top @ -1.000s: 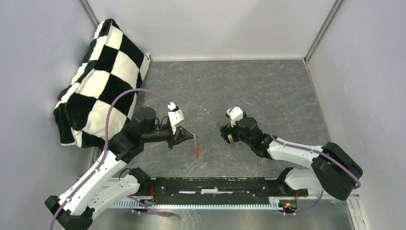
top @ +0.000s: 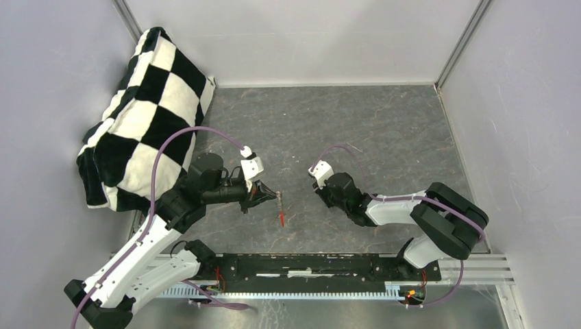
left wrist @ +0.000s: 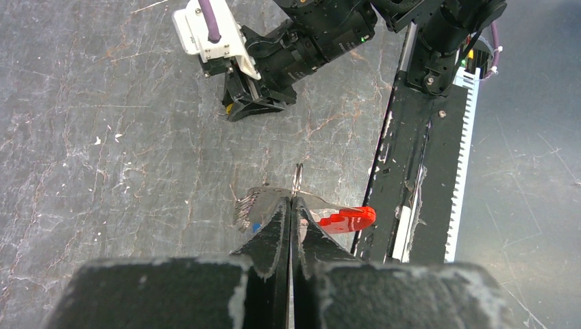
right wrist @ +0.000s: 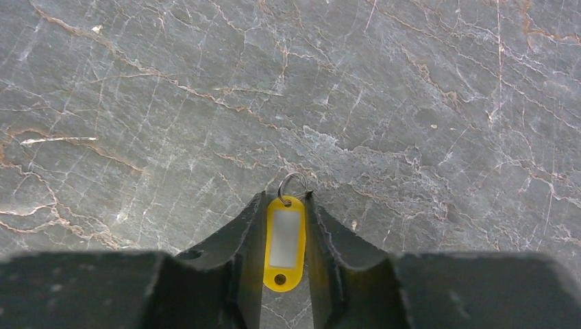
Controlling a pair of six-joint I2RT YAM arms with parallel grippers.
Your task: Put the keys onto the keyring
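Observation:
In the left wrist view my left gripper is shut, with a thin metal ring (left wrist: 297, 177) standing up at its tips. From there hang a grey metal key (left wrist: 257, 203) and a red-headed piece (left wrist: 347, 219); the fingers hide how they join. The top view shows this bunch dangling, its red end (top: 281, 219) lowest. My right gripper is down at the tabletop, part open, its fingers on either side of a yellow key tag (right wrist: 273, 236). That tag has a small keyring (right wrist: 293, 179) through its end. Whether both fingers touch the tag cannot be told.
A black-and-white checkered cushion (top: 147, 123) leans at the back left. The grey marbled tabletop (top: 329, 116) is bare behind the arms and between the grippers. A black rail (top: 301, 264) runs along the front edge.
My right gripper has moved left and down, coming over the yellow tag, which showed in the top view a second ago. The left arm and its hanging keys look unmoved.

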